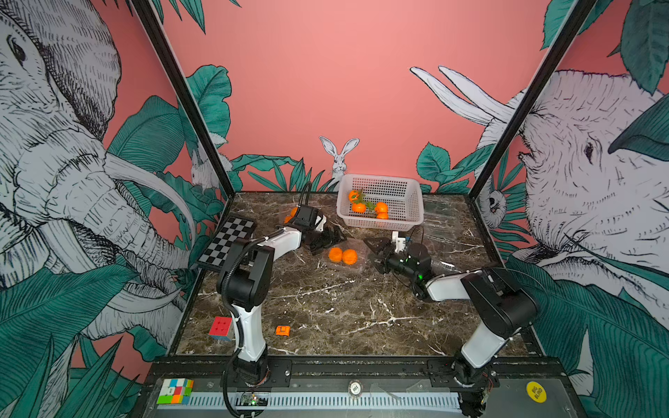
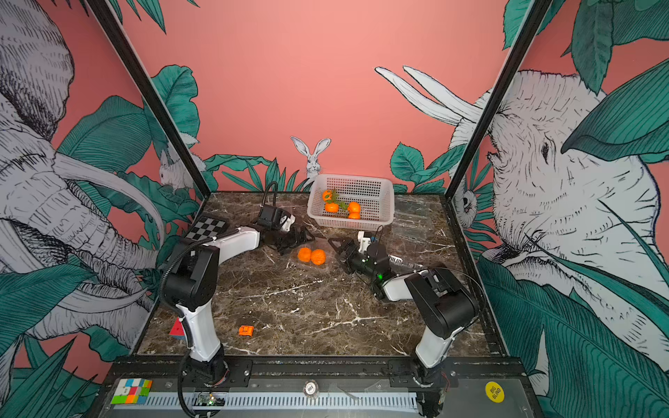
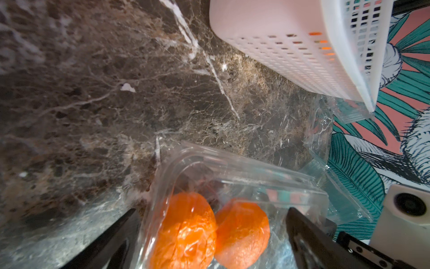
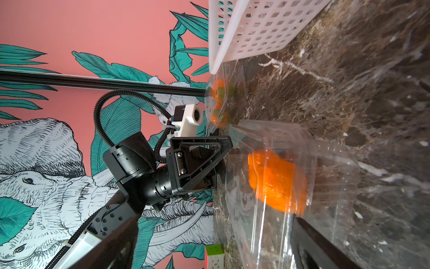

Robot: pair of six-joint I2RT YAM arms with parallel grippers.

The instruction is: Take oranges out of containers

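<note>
Two oranges (image 1: 343, 256) sit side by side in a clear plastic container (image 3: 250, 172) at the middle of the table. My left gripper (image 1: 339, 237) is at the container's left, open; in the left wrist view its fingers (image 3: 118, 239) appear on either side of the box with the oranges between. From the right, my right gripper (image 1: 370, 247) faces the same container, also open, a finger (image 4: 309, 242) overlapping the clear plastic in its wrist view. Whether either gripper touches the plastic, I cannot tell. A second clear container (image 4: 219, 107) with oranges is partly hidden behind the left arm.
A white perforated basket (image 1: 416, 212) with several oranges (image 1: 359, 207) stands at the back. Empty-looking clear plastic (image 1: 446, 221) lies right of it. A checkered board (image 1: 228, 240), a red cube (image 1: 221, 326) and a small orange block (image 1: 282, 330) lie leftward. The front middle is clear.
</note>
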